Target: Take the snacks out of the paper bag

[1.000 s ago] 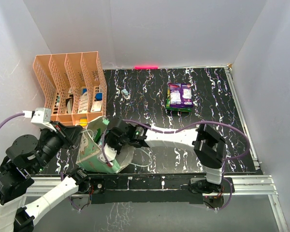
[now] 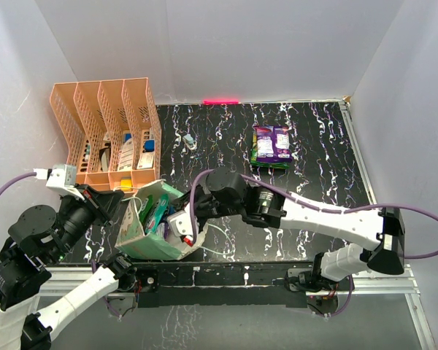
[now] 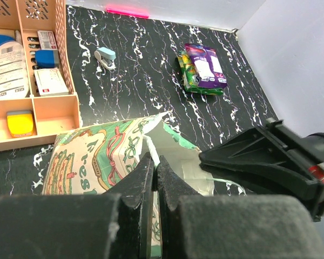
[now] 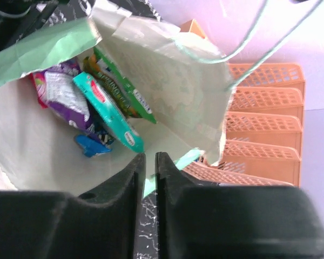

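The green-and-cream paper bag (image 2: pixel 152 246) stands at the table's front left, mouth open. My left gripper is shut at its upper rim, with a thin white handle (image 3: pixel 150 147) running in between the fingertips. My right gripper is slightly open at the bag's mouth, nothing visible in its narrow gap. Inside the bag are a teal pack (image 4: pixel 109 111), a green pack (image 4: pixel 127 89), a purple pack (image 4: pixel 65 97) and a small blue pack (image 4: pixel 92 145). Farther back on the table, a purple pack (image 2: pixel 273 144) lies on a green one (image 2: pixel 266 162).
An orange compartment rack (image 2: pixel 117 117) with boxed items stands behind the bag. A small grey-blue stapler-like object (image 2: pixel 189 140) lies near it. The black marbled table is bare around the snack pile and at the right back. My right arm (image 2: pixel 328 222) spans the front right.
My right arm has drawn back to the right, its gripper shifting from deeper over the bag toward the right side of the mouth. More of the packs shows. The left arm has stayed still.
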